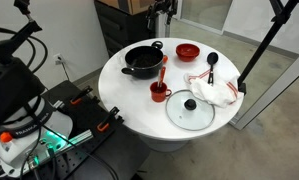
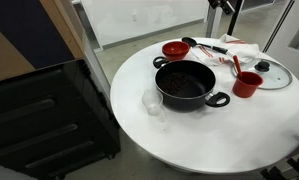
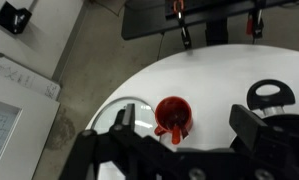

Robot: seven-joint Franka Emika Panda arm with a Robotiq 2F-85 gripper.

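Note:
My open gripper shows at the bottom of the wrist view, its dark fingers far apart and nothing held between them. Beyond them is a red cup (image 3: 174, 112) with a red utensil standing in it. The same cup (image 1: 159, 92) is near the middle of the round white table in exterior view 1. A black two-handled pot (image 2: 186, 82) has no lid on, and small dark pieces cover part of its bottom. The glass lid (image 1: 191, 112) with a black knob lies flat beside the cup.
A red bowl (image 1: 188, 52) stands at the table's far side. Near it, a black ladle (image 1: 211, 66) rests on a white cloth (image 1: 217, 88). A whitish translucent item (image 2: 152, 101) lies beside the pot. The table's front part (image 2: 204, 145) is bare.

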